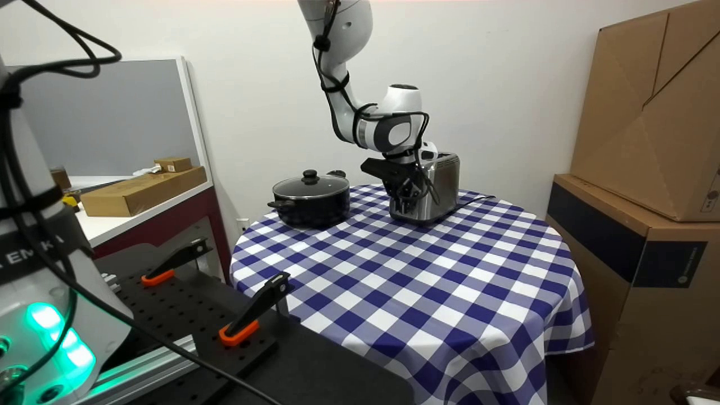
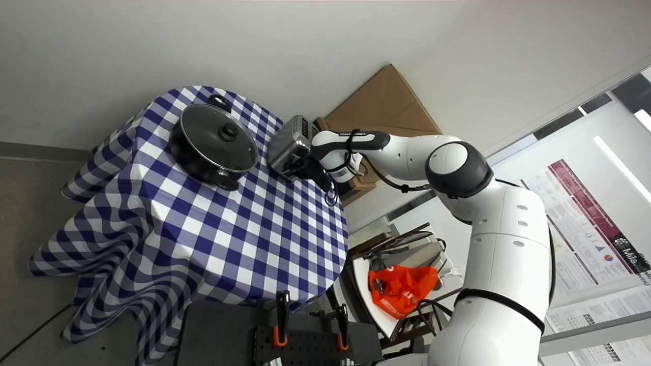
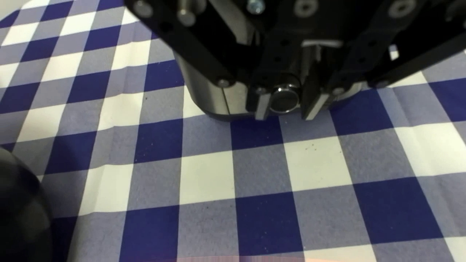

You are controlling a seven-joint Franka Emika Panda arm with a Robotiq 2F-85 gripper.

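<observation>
A steel toaster stands upright toward the back right of the checked table, and exterior view 2 shows the toaster with my arm reaching in from the right. My gripper is low at the toaster's front face. In the wrist view a round, dark-centred knob sits between the fingertips of my gripper, which is shut on it. Behind the gripper's dark linkage much of the toaster's front is hidden.
A black pot with a glass lid stands left of the toaster. The front of the checked tablecloth is bare. Large cardboard boxes rise beyond the table's right edge. A dark cord runs from the toaster's right side.
</observation>
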